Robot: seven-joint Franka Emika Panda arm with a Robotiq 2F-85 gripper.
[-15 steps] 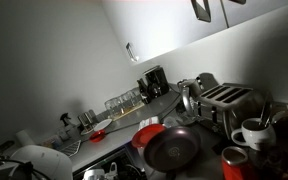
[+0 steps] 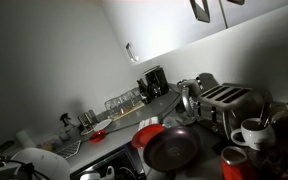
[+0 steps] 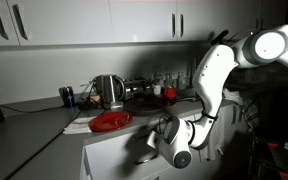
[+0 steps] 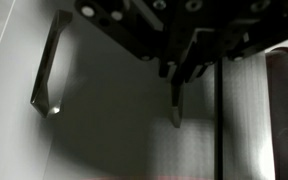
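In the wrist view my dark gripper reaches down from the top centre, in front of a grey flat surface. One finger's dark tip shows; the other is hard to make out, and nothing is visible held. A metal bar handle [image 4: 46, 68] lies left of the gripper, apart from it. Exterior view 2 has the white arm [image 3: 181, 157] bent low in front of the counter, its gripper end small and dark against the cabinet front. At the bottom left of exterior view 1, the gripper end is mostly cut off.
On the counter sit a dark frying pan [image 2: 172, 149], a red tray [image 3: 110, 121], a silver toaster [image 2: 227, 102], a white mug [image 2: 255, 134], a red-and-silver can [image 2: 236, 164] and a kettle [image 3: 111, 90]. Wall cabinets [image 3: 84, 20] hang above. Bare counter [image 3: 34, 135] lies at the left.
The white arm end at the bottom left of exterior view 1 has shifted slightly. The counter objects stay where they were.
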